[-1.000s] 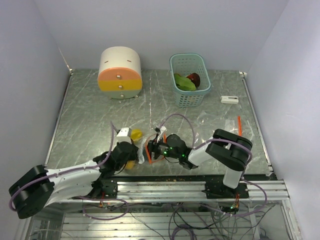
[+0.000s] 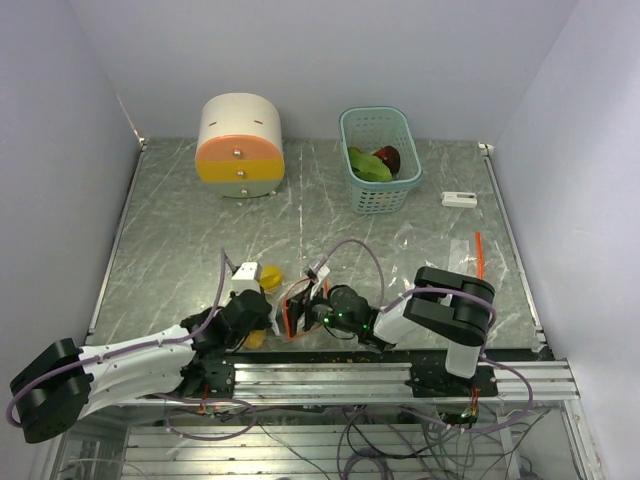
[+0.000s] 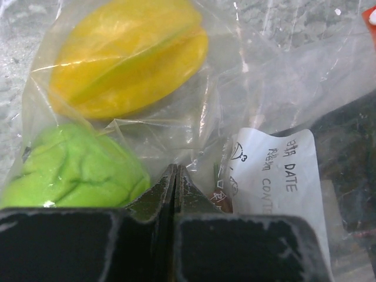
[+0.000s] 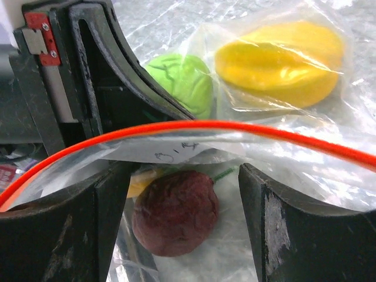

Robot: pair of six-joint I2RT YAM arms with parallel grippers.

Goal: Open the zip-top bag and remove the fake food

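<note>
The clear zip bag has an orange rim (image 4: 202,125) that gapes wide in the right wrist view. Inside it lie a yellow star fruit (image 3: 130,57), a green cabbage-like piece (image 3: 82,167) and a round dark red fruit (image 4: 176,212) with a green stem. My right gripper is open, reaching through the bag's mouth; the red fruit is in the space between and beyond its fingers, with gaps at its sides. My left gripper is shut, fingertips together against the bag film between the cabbage and the white label (image 3: 279,176). Whether film is pinched there is unclear.
A blue-green basket (image 2: 379,130) at the back holds green and dark red pieces. Left of it stands a small drawer cabinet (image 2: 240,145). A white object (image 2: 459,200) and an orange strip (image 2: 479,255) lie at the right. The middle of the table is clear.
The left gripper remains shut, with the bag and label shifting slightly beneath it.
</note>
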